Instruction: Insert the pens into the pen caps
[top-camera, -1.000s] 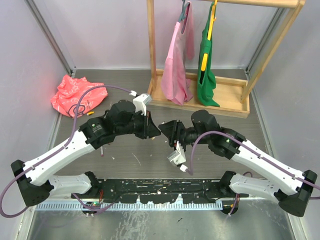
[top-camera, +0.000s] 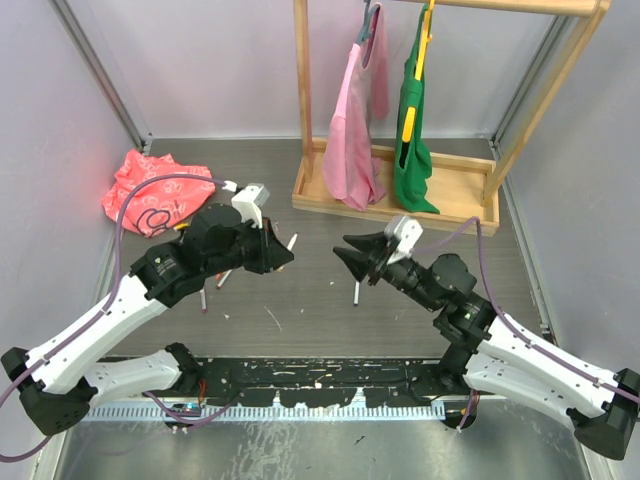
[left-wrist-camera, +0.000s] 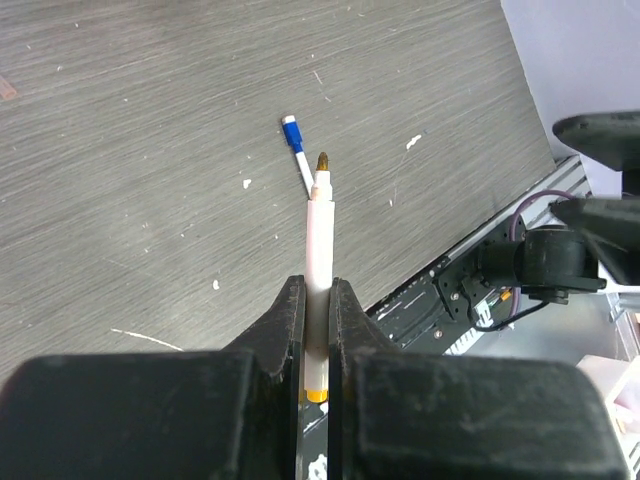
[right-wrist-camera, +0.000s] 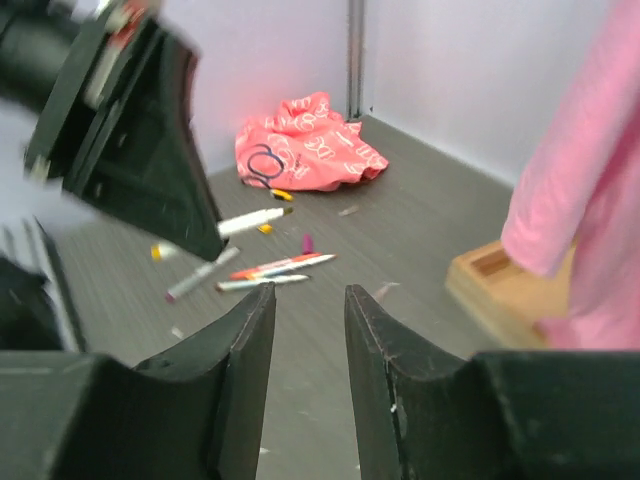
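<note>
My left gripper (top-camera: 280, 255) is shut on a white pen (left-wrist-camera: 319, 250) with a yellow end and an exposed dark yellow tip (left-wrist-camera: 322, 162). My right gripper (top-camera: 350, 250) stands open to its right, apart from that pen, nothing seen between its fingers. A white pen with a blue cap (left-wrist-camera: 292, 134) lies on the table beneath them. At the left, several loose pens (right-wrist-camera: 280, 266) lie on the table, with a small purple cap (right-wrist-camera: 308, 243) and small yellow pieces (right-wrist-camera: 265, 228) among them.
A red cloth (top-camera: 150, 180) with scissors lies at the back left. A wooden rack (top-camera: 462, 190) with hanging pink and green garments stands at the back. The middle of the table is mostly bare.
The two grippers were close together and have moved apart. My left gripper moved left with the pen; the right one moved right and turned, its fingers pointing left.
</note>
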